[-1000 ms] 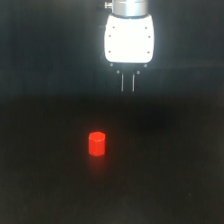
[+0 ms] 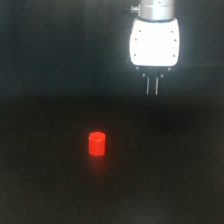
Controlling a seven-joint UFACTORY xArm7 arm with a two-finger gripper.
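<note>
A small red block stands on the dark surface, a little left of the middle of the camera view. My gripper hangs well above the surface at the upper right, pointing down. It is apart from the block, higher in the view and to its right. Its two thin fingers stand a little apart, with a narrow gap and nothing visible between them.
Around the block the dark tabletop is bare, with free room on all sides. Behind it rises a dark, plain backdrop. No other objects are visible.
My gripper has moved to the right in the view and slightly lower. The gap between its fingers looks slightly narrower. The red block has stayed in place.
</note>
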